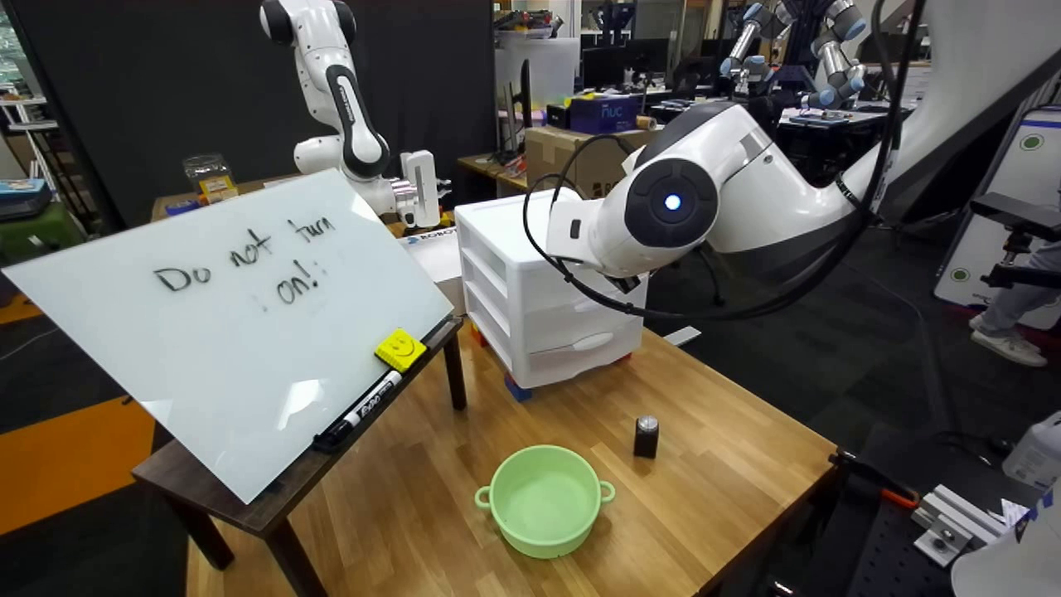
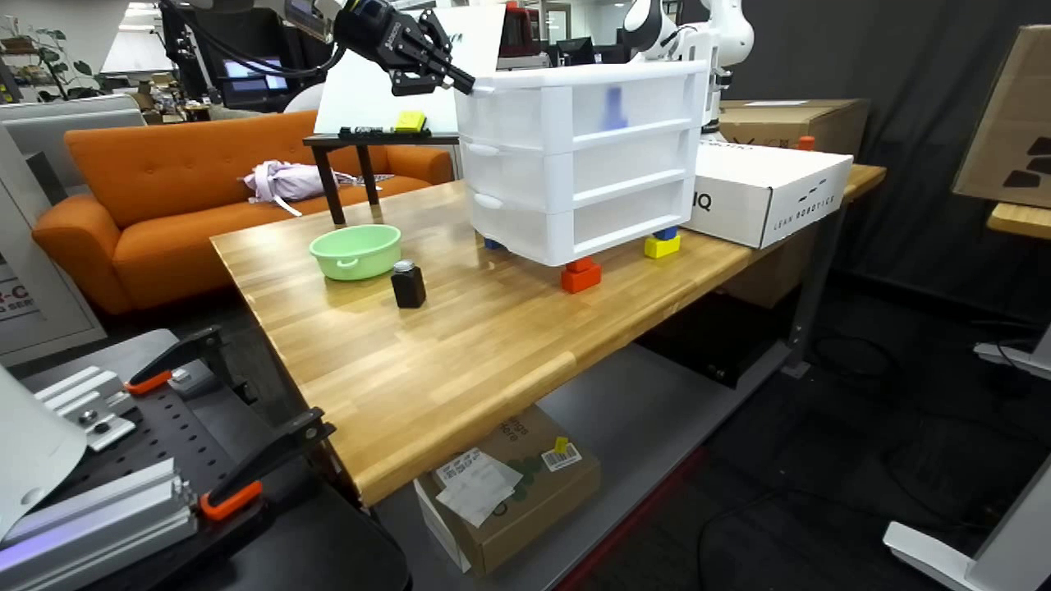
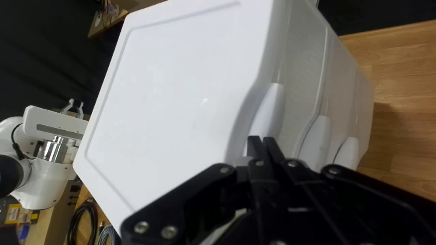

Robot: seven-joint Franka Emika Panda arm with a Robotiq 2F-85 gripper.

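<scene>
A white drawer unit (image 1: pixel 545 298) with three translucent drawers stands on the wooden table. My gripper (image 2: pixel 465 84) is at the top front edge of this unit. In the wrist view its two black fingers (image 3: pixel 254 143) are close together at the top drawer's handle (image 3: pixel 267 109), shut on it; the exact contact is hidden by the fingertips. All the drawers look closed. In exterior view 1 the fingers are hidden behind the arm and the unit.
A green two-handled bowl (image 1: pixel 543 497) and a small dark shaker (image 1: pixel 646 437) stand on the table before the unit. A whiteboard (image 1: pixel 239 318) leans on a small dark stand at the left. Another arm (image 1: pixel 348 129) is behind. The front right tabletop is clear.
</scene>
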